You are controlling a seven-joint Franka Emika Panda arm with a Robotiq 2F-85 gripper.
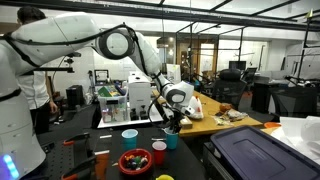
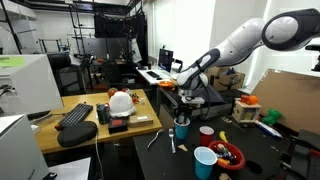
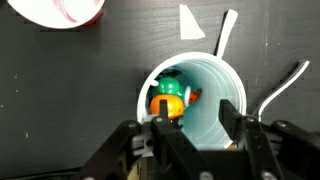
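A light blue cup [image 3: 222, 86] fills the middle of the wrist view, its mouth facing the camera. Inside it lie small green [image 3: 170, 84], orange [image 3: 168, 105] and red [image 3: 195, 96] pieces. My gripper is over the near part of the cup's mouth, its two fingers partly open. Nothing shows held between them, though the near side of the cup is partly hidden. From the side, the gripper [image 1: 176, 127] points down right at the top of the blue cup [image 1: 171, 141]; whether the fingertips dip below the rim cannot be told.
Close by stand a second blue cup [image 2: 205, 160], a red plastic cup [image 2: 206, 135] and a red bowl [image 2: 232, 153] of small items. White utensils [image 3: 285, 90] lie beside the cup. A dark grey bin lid [image 1: 262, 158] covers the right; a wooden desk [image 2: 140, 125] stands behind.
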